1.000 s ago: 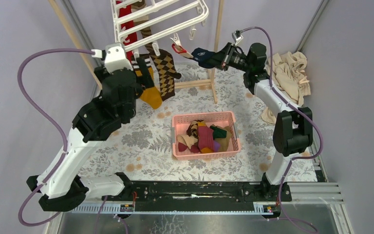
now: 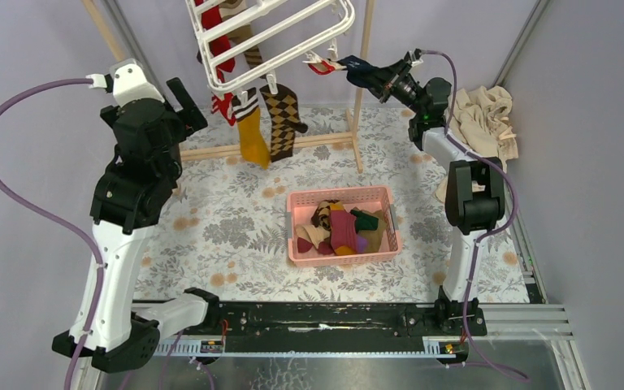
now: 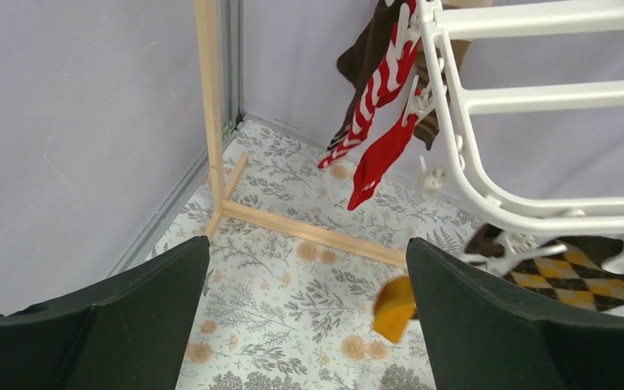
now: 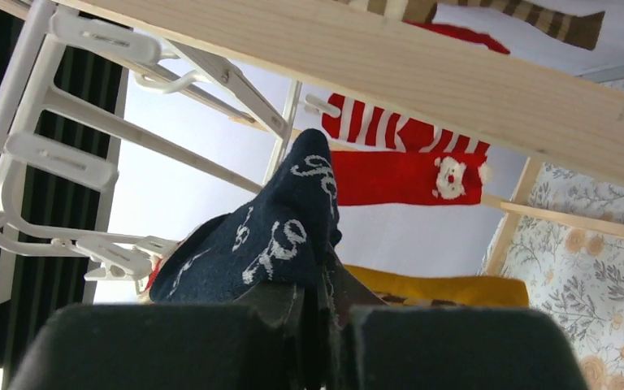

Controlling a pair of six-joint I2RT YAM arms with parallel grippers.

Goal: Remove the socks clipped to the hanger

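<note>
A white hanger (image 2: 278,59) with clips hangs at the top of the top view. Clipped along it are a mustard sock (image 2: 249,136), a brown-and-tan checkered sock (image 2: 283,122), and red socks (image 3: 383,156). A navy sock (image 4: 280,223) with white lettering is pinched in my right gripper; its red-and-cream end reaches the hanger's right corner clip and looks still attached. Left of the hanger, my left gripper stands open, with nothing between its widely spread fingers; the hanger's left end is beyond its right finger.
A pink basket (image 2: 299,262) holding several socks sits in the middle of the table. Beige cloth (image 2: 479,114) lies at the right. The wooden stand (image 3: 211,106) rises behind the hanger. Floral table around the basket is clear.
My left gripper has moved left, away from the hanger, which has swung about. The right gripper has shifted slightly up and right, the navy sock stretched with it.
</note>
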